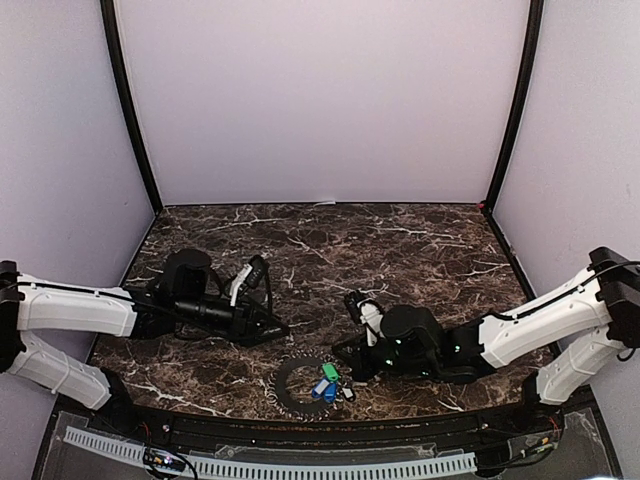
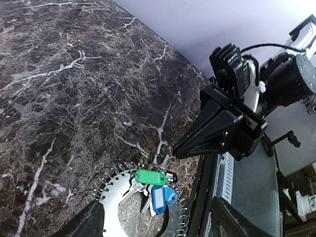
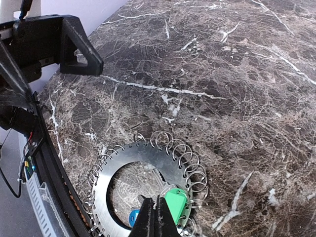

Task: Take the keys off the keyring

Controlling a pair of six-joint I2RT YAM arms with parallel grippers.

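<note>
The keyring (image 2: 118,197), a flat metal ring edged with small wire loops, lies on the dark marbled table. Keys with a green tag (image 2: 150,177) and blue tags (image 2: 158,199) lie across its right side. My right gripper is shut with nothing between its fingers. It is raised off the ring, and the green tag sits outside its fingers, beyond them in the right wrist view. My left gripper is open and empty, its fingers wide apart; in the top view it is up and left of the ring.
The table (image 1: 330,255) behind the keyring is bare. The ring lies close to the table's front edge, by a dark rail (image 1: 300,428) and a slotted white strip (image 1: 330,468). Both arms reach in from the sides near the ring.
</note>
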